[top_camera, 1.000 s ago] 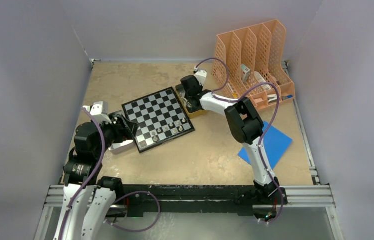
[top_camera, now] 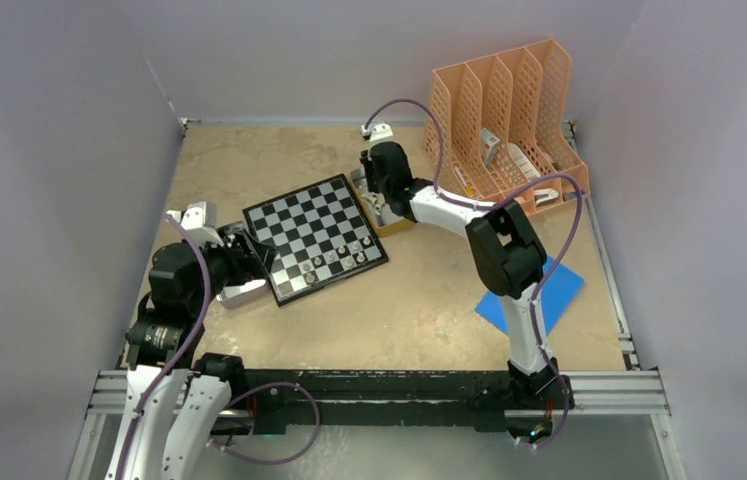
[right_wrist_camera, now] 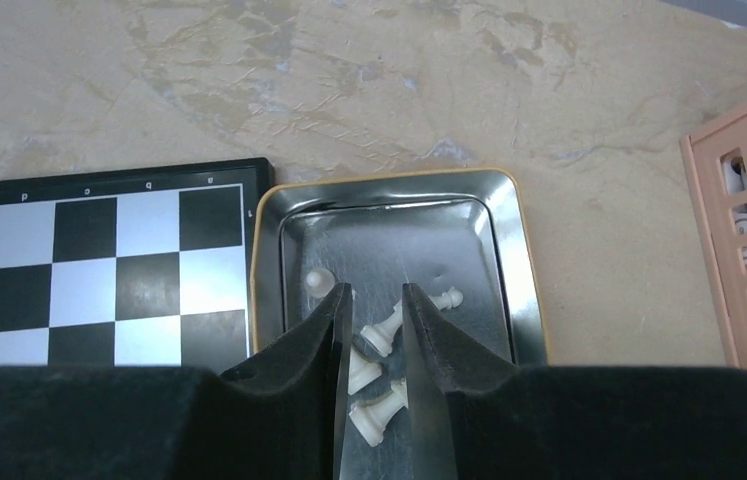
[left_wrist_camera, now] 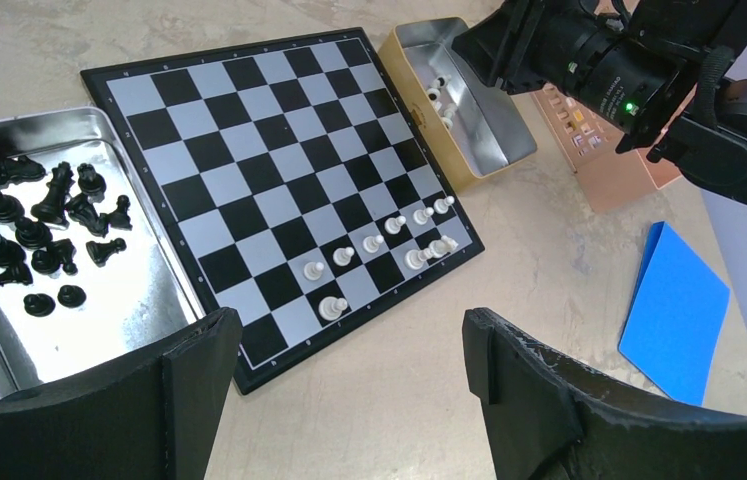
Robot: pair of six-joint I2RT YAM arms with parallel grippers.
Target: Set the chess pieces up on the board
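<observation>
The chessboard has several white pieces along its near-right part. A metal tray of black pieces lies left of it. The yellow-edged tray at the board's right holds loose white pieces. My right gripper is over that tray, its fingers close together; what lies between them is hidden in the right wrist view. My left gripper is open above the board's left side, with nothing between its fingers.
A pink slotted organiser stands at the back right. A blue folder lies at the front right. The table in front of the board is clear.
My right gripper has risen and shifted slightly over the white-piece tray. The left arm has not moved.
</observation>
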